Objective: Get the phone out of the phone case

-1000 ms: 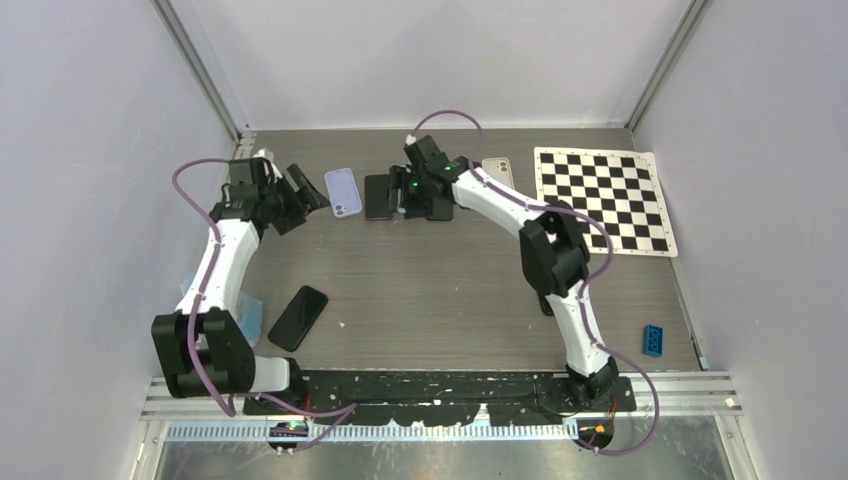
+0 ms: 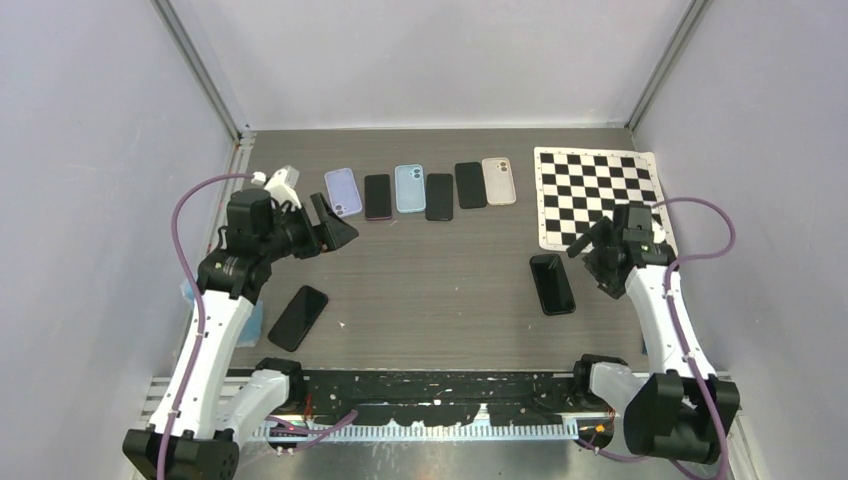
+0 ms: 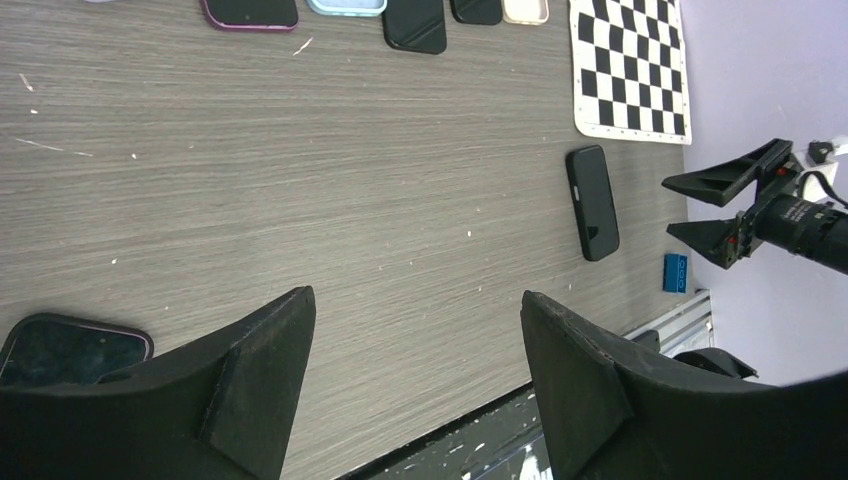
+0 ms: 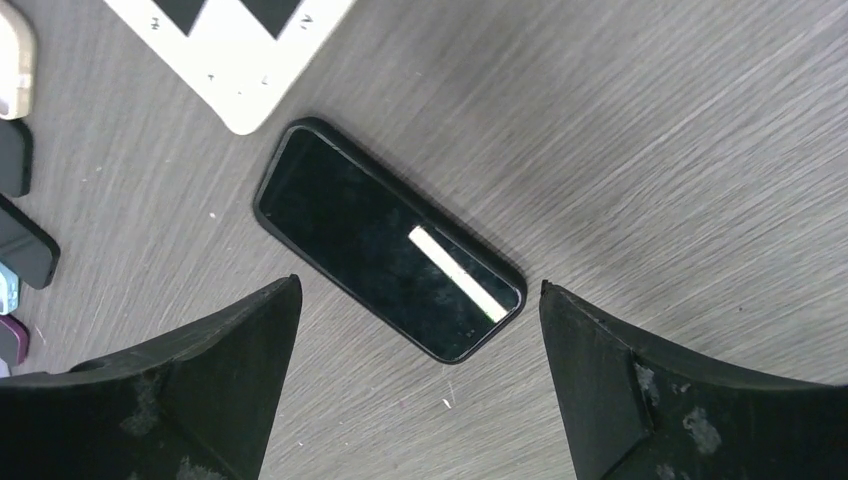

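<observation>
A black phone (image 2: 551, 284) lies front right of centre, filling the middle of the right wrist view (image 4: 370, 230). My right gripper (image 2: 580, 250) hovers open beside and above it, fingers empty. Another black phone (image 2: 298, 318) lies front left, also in the left wrist view (image 3: 75, 355). My left gripper (image 2: 330, 220) is raised behind that phone, open and empty. Whether either phone is in a case I cannot tell.
A row of phones or cases (image 2: 410, 188) runs along the back, several colours among them. A checkerboard (image 2: 600, 200) lies back right. A small blue block (image 3: 675, 273) is at the right edge. The table's centre is clear.
My right arm has swung from the back centre to the right, near the phone there. My left gripper has moved slightly right and forward.
</observation>
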